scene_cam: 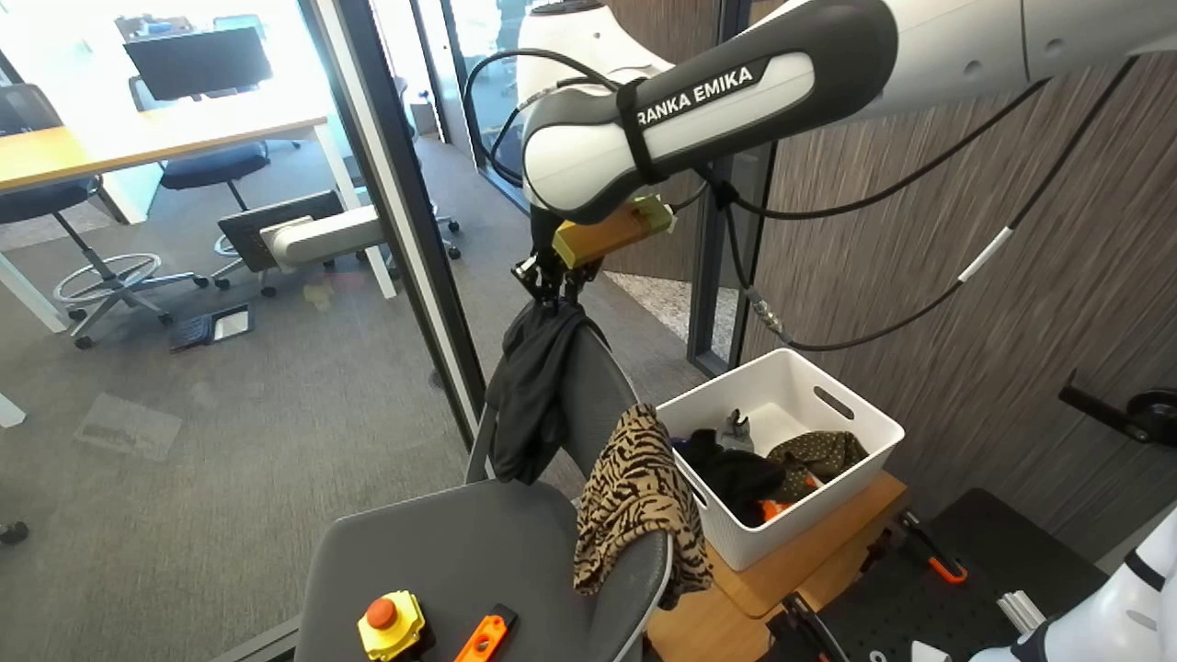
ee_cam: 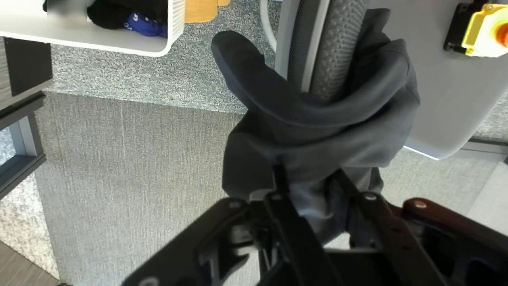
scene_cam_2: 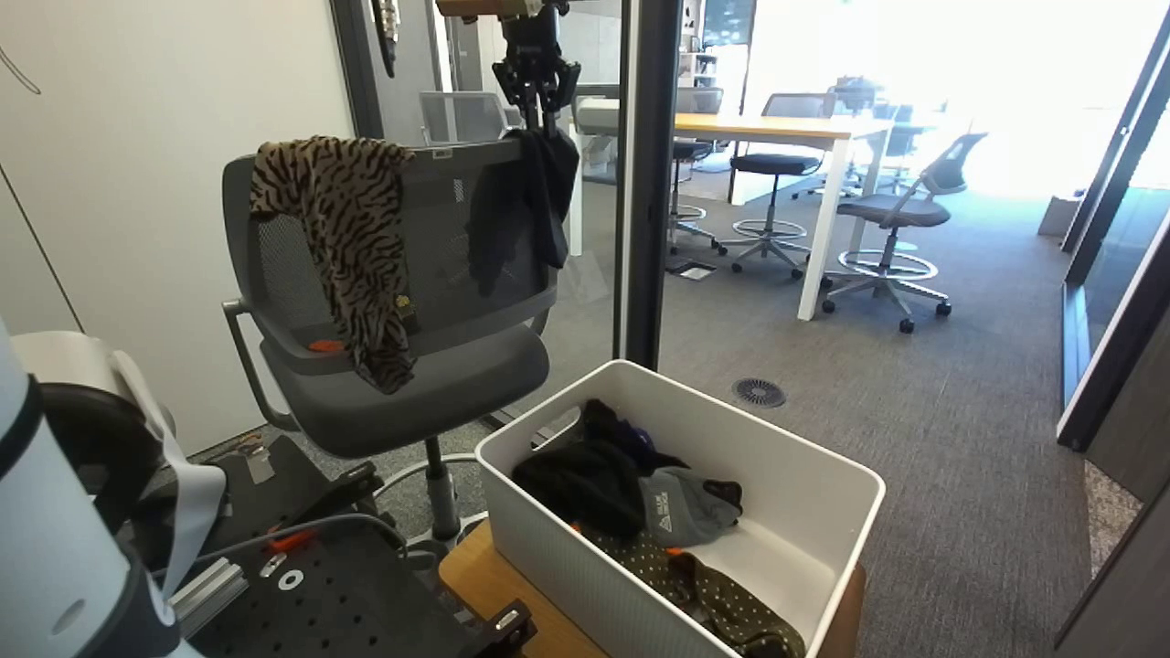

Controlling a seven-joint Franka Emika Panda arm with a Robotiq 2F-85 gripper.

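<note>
A dark grey cloth (scene_cam: 531,392) hangs over the far corner of the grey chair's backrest (scene_cam: 596,386). My gripper points down at this cloth, its fingers part open on either side of a fold; whether they press on it does not show. In exterior view 2 the gripper (scene_cam_2: 540,119) reaches the cloth (scene_cam_2: 526,208) at the top of the backrest. A tiger-striped cloth (scene_cam: 640,502) drapes over the nearer part of the same backrest. Beside the chair, a white bin (scene_cam: 761,541) holds several dark, grey and dotted cloths.
The bin stands on a wooden surface (scene_cam: 728,601). A yellow and red button box (scene_cam: 388,623) and an orange tool (scene_cam: 485,638) lie on the chair's seat. A glass wall's dark post (scene_cam_2: 643,197) rises close behind the chair.
</note>
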